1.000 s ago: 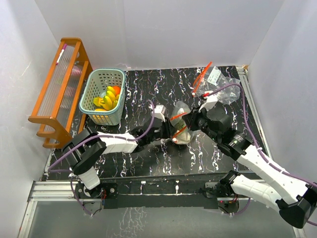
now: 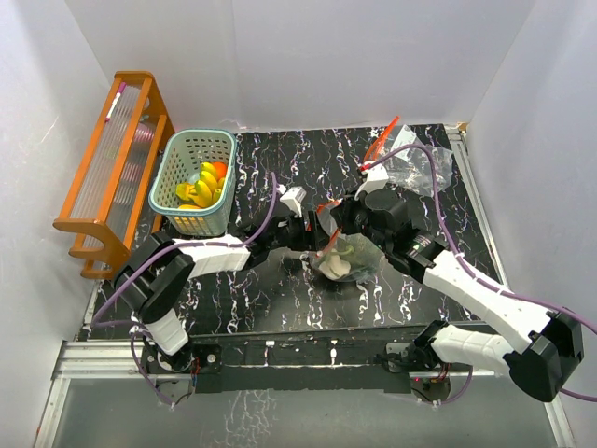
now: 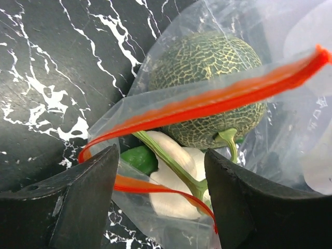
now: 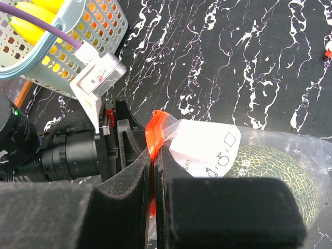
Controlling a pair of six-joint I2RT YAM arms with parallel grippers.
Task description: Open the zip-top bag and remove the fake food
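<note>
The zip top bag [image 2: 347,259] with orange zipper stands between both grippers in the top view; in the left wrist view a green melon [image 3: 205,72], white pieces [image 3: 168,202] and a green piece [image 3: 139,158] show inside. My left gripper is open, its fingers either side of the bag's lower orange zipper strip. My right gripper is shut on the bag's orange zipper edge, beside a white label [image 4: 202,150].
A basket [image 2: 168,210] of fake fruit stands at the left beside a wooden rack [image 2: 84,224]. Another clear bag [image 2: 424,168] lies at the back right. Bare table lies at the front.
The right gripper has moved left and toward the back, with the bag's top. The left gripper moved back.
</note>
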